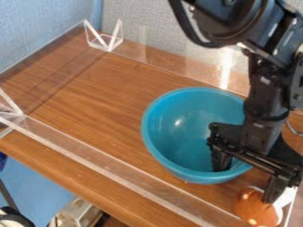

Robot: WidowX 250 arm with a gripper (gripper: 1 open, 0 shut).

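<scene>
A teal plastic bowl (178, 133) sits on the wooden tabletop in the right half of the view. The black gripper (246, 176) is lowered over the bowl's right side, its fingers open, one inside the bowl near the rim and the other outside it, just above an orange-and-white toy mushroom (253, 207) at the lower right corner. The toy is partly covered by the gripper.
Clear plastic barriers edge the wooden table (89, 106), with white brackets (104, 35) at the back left. The table left of the bowl is free. Grey-blue walls stand behind.
</scene>
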